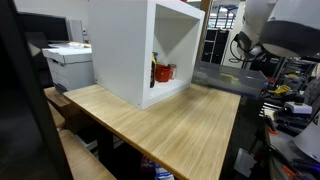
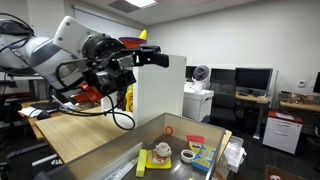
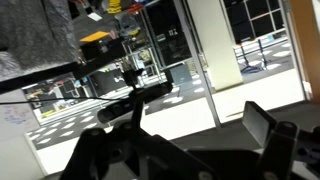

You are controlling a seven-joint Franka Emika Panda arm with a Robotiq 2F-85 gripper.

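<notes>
My gripper is open in the wrist view, its two dark fingers wide apart with nothing between them. Floor and office furniture fill the space beyond them. In exterior view 2 the black-and-white arm reaches in from the left, raised above the table; its dark fingertips point to the right there. Within the white cabinet stand a red mug and a dark bottle. The gripper is touching none of these things in any view that shows it.
A grey open bin holds a pale cup-like item, a yellow block and several small things. The wooden tabletop before the cabinet is clear. Desks with monitors stand behind.
</notes>
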